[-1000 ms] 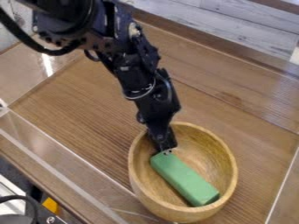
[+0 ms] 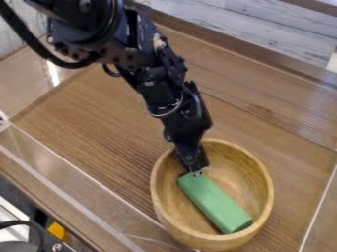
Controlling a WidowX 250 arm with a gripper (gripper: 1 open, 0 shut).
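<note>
A tan wooden bowl (image 2: 246,162) stands near the front right of the wooden table, with a green block (image 2: 215,202) lying inside it at a slant. The black arm comes down from the upper left, and its gripper (image 2: 188,162) is at the bowl's back left rim, just above the upper end of the green block. The gripper looks shut; whether it holds the rim or the block is hard to tell.
Bare table (image 2: 257,98) lies behind and left of the bowl. A pale plank wall runs along the back. The table's front left edge has dark cables and a small yellow object (image 2: 55,229) below it.
The bowl with the green block has shifted slightly to the right, and the gripper has moved a little with it.
</note>
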